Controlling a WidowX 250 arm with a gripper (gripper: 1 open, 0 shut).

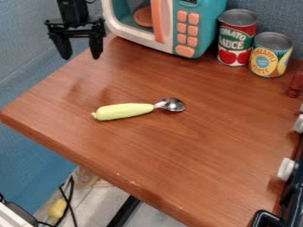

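A black gripper (pixel 80 53) hangs at the upper left of the camera view, above the back left corner of the wooden table, its two fingers apart with nothing between them. Lying on the table's middle is a pale yellow-green corn-shaped piece (pixel 120 111), with a metal spoon (pixel 171 105) at its right end; the two touch or overlap.
A teal toy microwave (pixel 207 19) stands at the back, beside a tomato sauce can (pixel 236 40) and a yellow-labelled can (pixel 270 57). A small red bottle (pixel 296 84) and a black appliance (pixel 289 204) line the right edge. The wooden table (pixel 142 155) is mostly clear.
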